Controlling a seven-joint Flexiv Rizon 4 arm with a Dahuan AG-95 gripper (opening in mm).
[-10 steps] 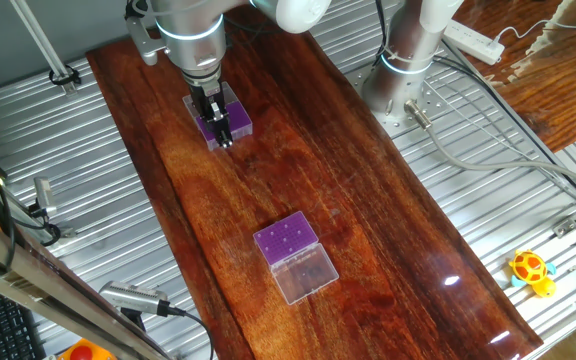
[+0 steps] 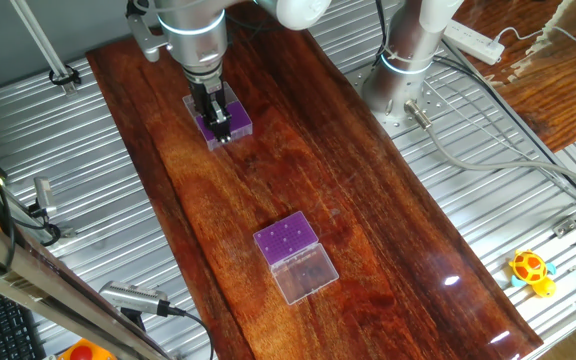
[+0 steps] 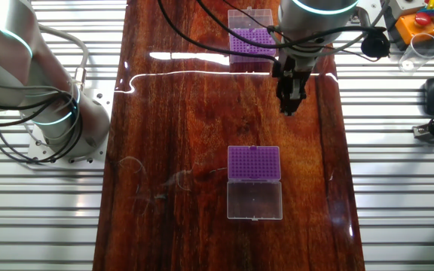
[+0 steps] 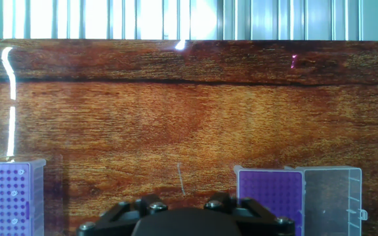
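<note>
My gripper (image 2: 224, 140) hangs above the table, pointing down. In exterior view 2 the gripper (image 3: 288, 111) appears near two purple racks, off to their right. Its fingers look close together; whether a gap remains is unclear, and no held object can be made out. A purple rack with several small pale pieces in its holes (image 2: 286, 236) has a clear lid (image 2: 306, 274) folded open. The other purple rack (image 3: 254, 162), with its clear lid (image 3: 255, 200) also open, shows no such pieces. In the wrist view this emptier rack (image 4: 271, 193) is at lower right, the dotted rack (image 4: 4, 196) at lower left.
The dark wooden table (image 2: 358, 230) is mostly bare around the racks. The robot's base column (image 2: 396, 85) stands beside it. Cables (image 3: 224, 38) hang from the arm across exterior view 2. A yellow toy turtle (image 2: 531, 268) lies off the table.
My gripper's fingertips have shifted very slightly in exterior view 1. Both racks and their lids stay where they were.
</note>
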